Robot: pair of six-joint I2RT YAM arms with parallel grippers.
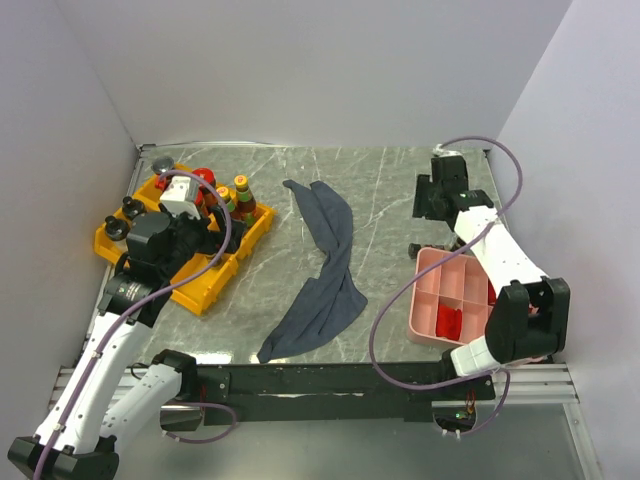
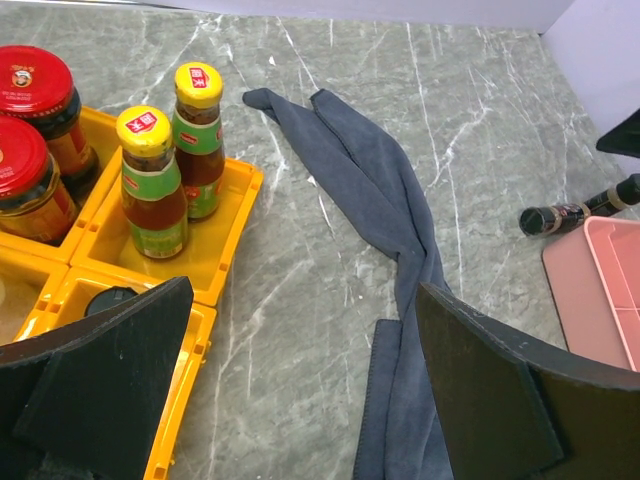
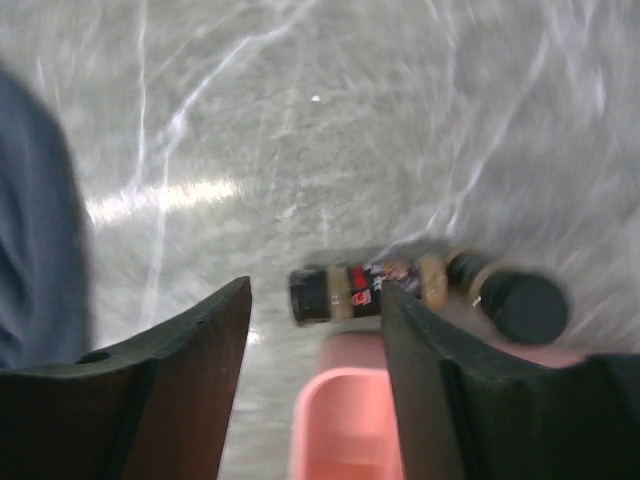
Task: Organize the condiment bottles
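Observation:
A small dark bottle with a red label (image 3: 375, 286) lies on its side on the table, along the back edge of the pink divided box (image 1: 428, 285). A second dark bottle (image 3: 510, 296) lies end to end with it. Above and behind them, my right gripper (image 1: 424, 196) has its fingers parted, with nothing between its fingers. On the left, the yellow tray (image 2: 235, 215) holds two yellow-capped sauce bottles (image 2: 152, 185), red-lidded jars (image 2: 28, 170) and black-capped bottles (image 1: 116, 228). Over this tray's right side hovers my left gripper (image 1: 222, 228), open and empty.
A dark blue cloth (image 1: 322, 275) lies crumpled down the middle of the table. Red items (image 1: 448, 321) sit inside the pink box. Bare table shows on both sides of the cloth; walls (image 1: 320, 70) enclose the back and sides.

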